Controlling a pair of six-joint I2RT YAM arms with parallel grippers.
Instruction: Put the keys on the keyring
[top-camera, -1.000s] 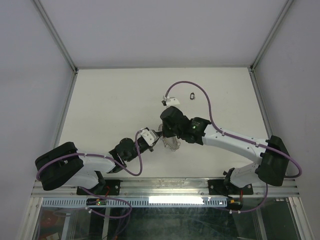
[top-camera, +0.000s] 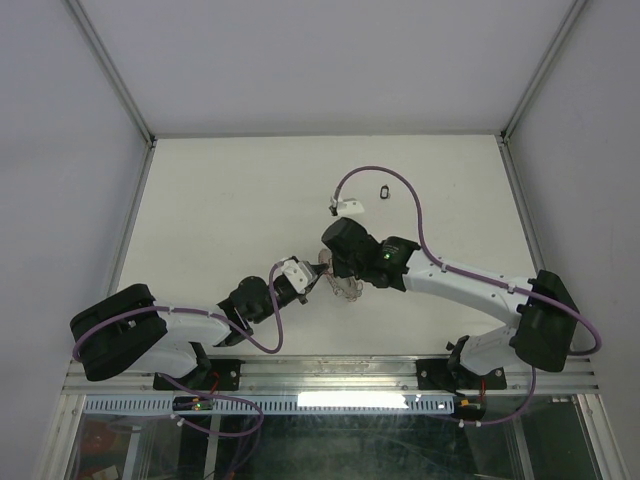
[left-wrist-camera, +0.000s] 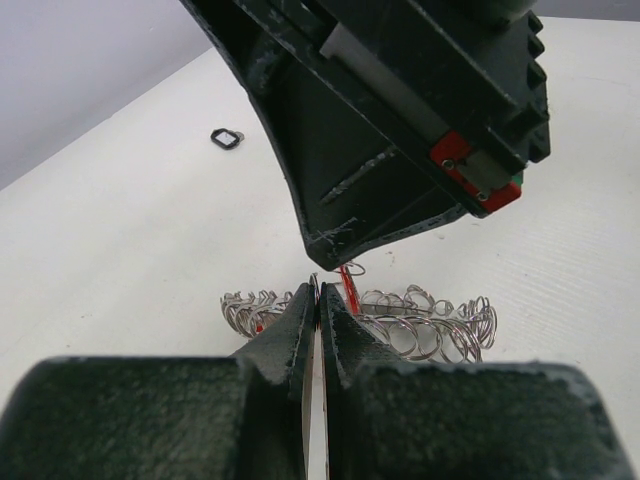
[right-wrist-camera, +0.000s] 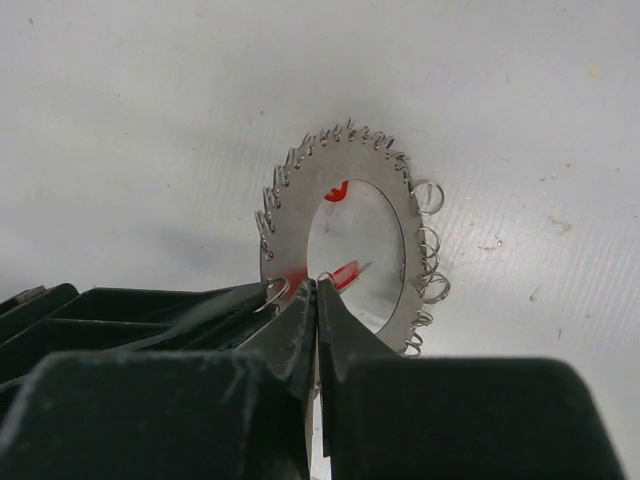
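Note:
A grey oval plate (right-wrist-camera: 285, 215) with small wire loops (right-wrist-camera: 430, 245) round its rim shows in the right wrist view. Red pieces (right-wrist-camera: 347, 274) appear at an opening in it. My left gripper is shut, its tips over the loops (left-wrist-camera: 420, 325) in the left wrist view. Also shut is my right gripper, its tips by the plate's near-left rim. A wire loop (right-wrist-camera: 277, 289) shows at the left fingers' end; whether either gripper pinches thin wire I cannot tell. In the top view the two grippers meet above the plate (top-camera: 347, 288), partly hiding it.
A small black tag with a ring (top-camera: 384, 192) lies alone at the back right of the white table. The rest of the tabletop is clear. My two arms are very close together at the middle.
The right gripper and its wrist have shifted slightly to the right and toward the front. The plate has moved a little to the right. My left arm looks almost still.

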